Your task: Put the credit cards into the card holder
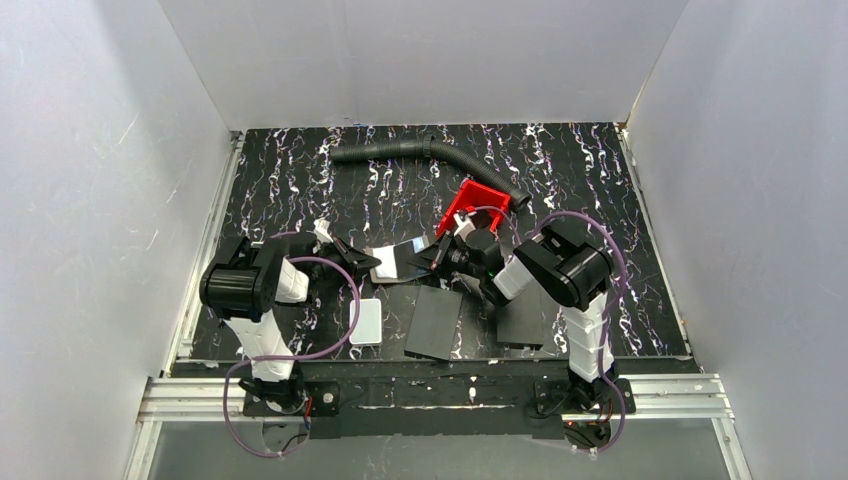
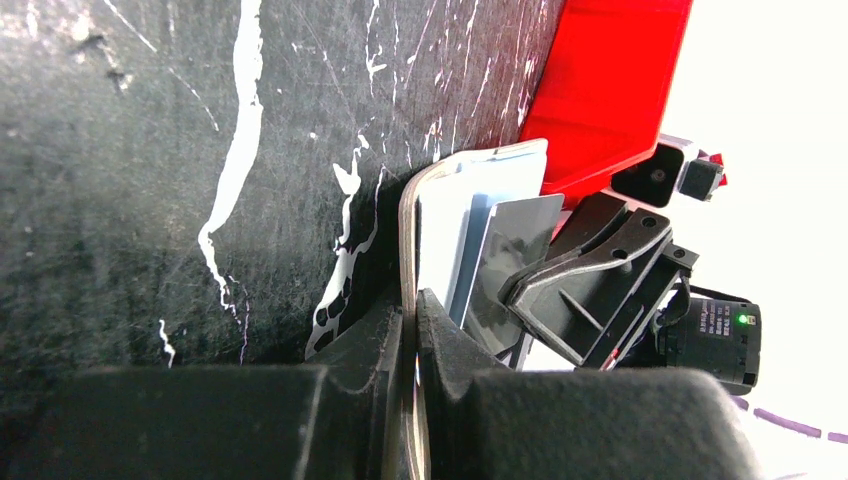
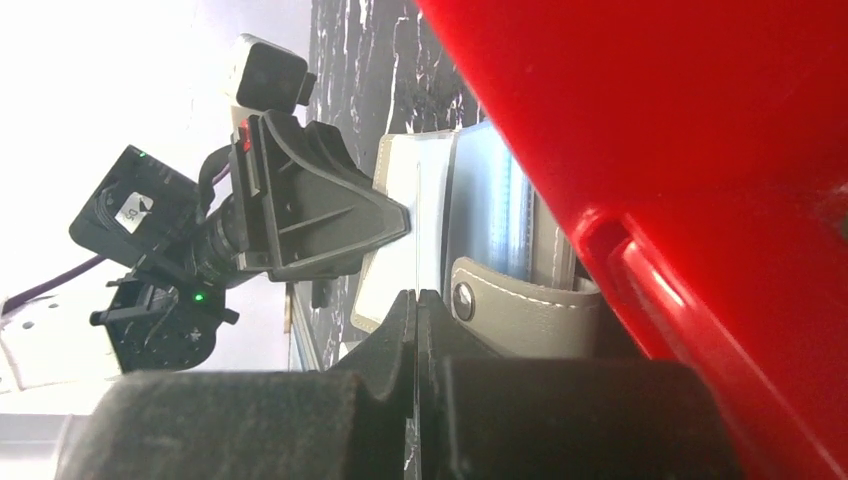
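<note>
The beige-edged card holder [image 1: 385, 276] lies open between the two arms, its pages white and clear bluish. My left gripper is shut on its left edge, seen edge-on in the left wrist view. A dark grey card [image 2: 515, 250] stands over the pages, with my right gripper [image 1: 418, 264] shut on it. In the right wrist view that card [image 3: 417, 235] appears as a thin line rising from the fingertips. Whether its leading edge is inside a sleeve, I cannot tell. The holder's snap flap [image 3: 520, 310] lies to the right of the card.
Close behind the right gripper stands a red bin [image 1: 458, 203]. A black hose [image 1: 385, 152] lies at the back. Two dark flat boxes [image 1: 434, 322] and a white case [image 1: 366, 322] occupy the front. The back left is clear.
</note>
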